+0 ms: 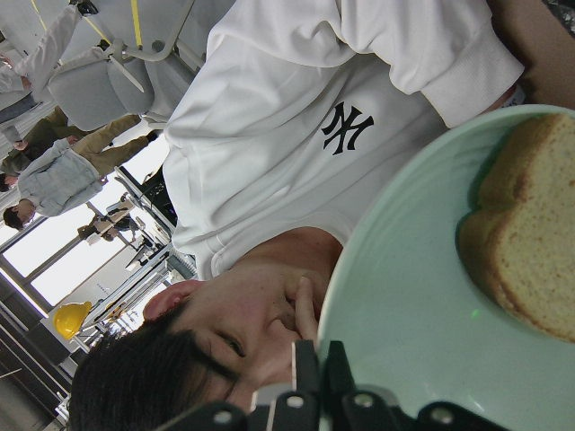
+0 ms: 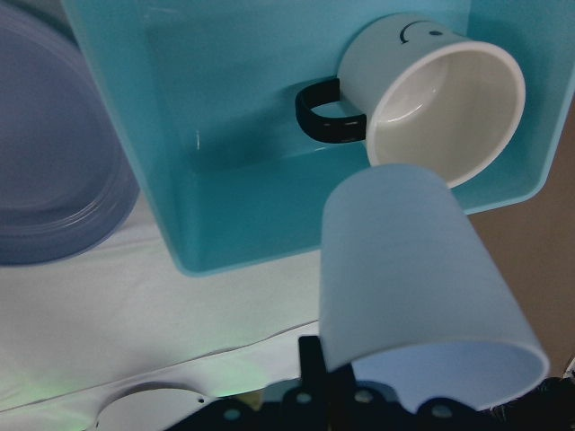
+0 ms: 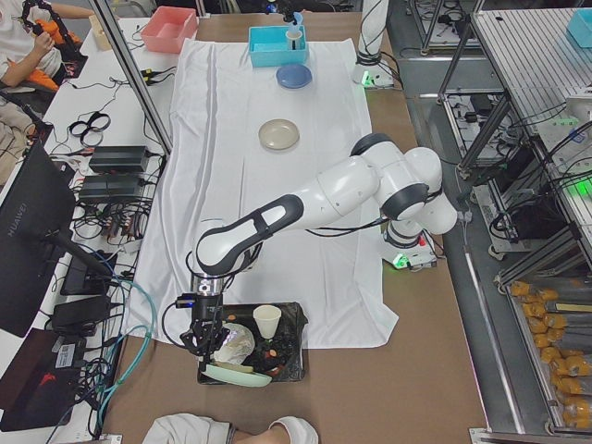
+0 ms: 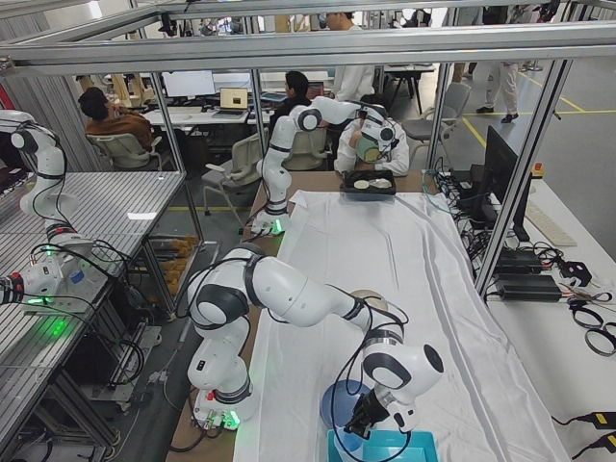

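My left gripper is shut on the rim of a pale green plate (image 1: 404,359), tilted over the black bin (image 3: 291,342) at the near end, with a bread slice (image 1: 526,224) on it. My right gripper is shut on a light blue cup (image 2: 413,260), held above the turquoise bin (image 2: 207,224). Inside that bin a white mug (image 2: 395,72) with a black handle stands upright in the right wrist view.
A blue plate (image 3: 294,76) and a beige plate (image 3: 278,134) sit on the white cloth. A white cup (image 3: 266,319) stands in the black bin. A person sits right behind it. The cloth's middle is clear.
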